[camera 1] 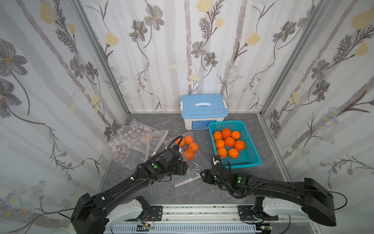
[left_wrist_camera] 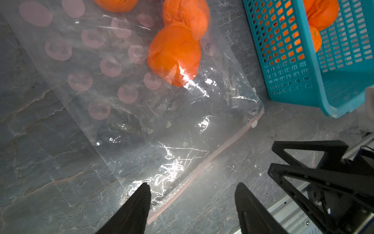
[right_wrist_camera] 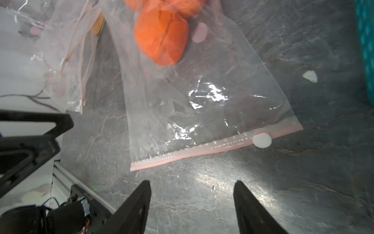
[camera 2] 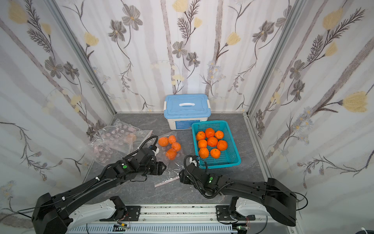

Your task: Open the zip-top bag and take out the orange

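A clear zip top bag with several oranges inside lies flat on the table, its pinkish zip strip toward my side. The strip looks closed in the right wrist view, a white slider near its right end. My left gripper is open above the strip's left end, with nothing visibly held. Close to the slider end, my right gripper is open and empty, its fingers just in front of the strip. From the top left view, the arms hide part of the bag.
A teal basket of loose oranges stands right of the bag. Another clear bag with an orange lies at the left. Behind the basket is a blue-lidded box. The two gripper ends are close together.
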